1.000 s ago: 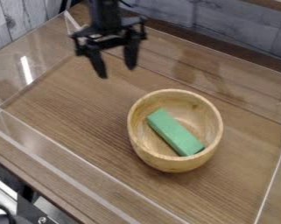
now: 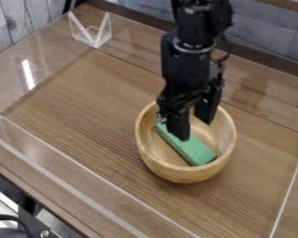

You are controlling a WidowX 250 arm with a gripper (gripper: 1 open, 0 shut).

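A round wooden bowl (image 2: 214,159) sits on the table at centre right, with a green block (image 2: 187,146) inside it. The dark gripper (image 2: 186,116) hangs over the back of the bowl, its lower parts reaching down to about the bowl's rim. The arm covers part of the bowl's back. The fingers are open.
The wooden table (image 2: 71,130) is clear on the left and at the front right. A small clear plastic object (image 2: 94,30) stands at the back left. A dark cable-like shape lies at the bottom left corner.
The arm has moved from the back of the table toward the front and right, down over the bowl. It now hides more of the bowl's back. The bowl looks unmoved.
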